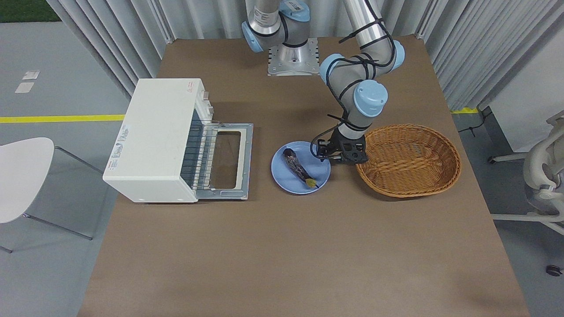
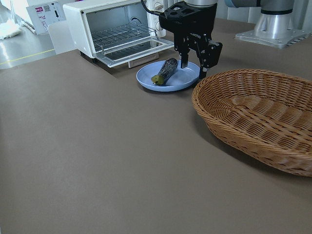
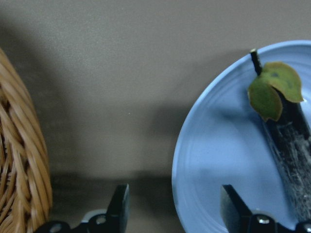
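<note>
A dark eggplant (image 1: 297, 164) with a green stem end lies on a blue plate (image 1: 283, 177); in the wrist view the eggplant (image 3: 291, 155) is at the right, on the plate (image 3: 218, 145). My gripper is open with nothing between its fingers, low over the plate's edge between plate and basket; in the left view the gripper (image 2: 192, 66) hangs just above the plate's right side. The wicker basket (image 1: 410, 158) stands right of the plate and is empty.
A white toaster oven (image 1: 148, 137) lies left of the plate, its glass door (image 1: 243, 158) folded down. The base of my own arm (image 1: 293, 63) stands at the back. The table's front part is clear.
</note>
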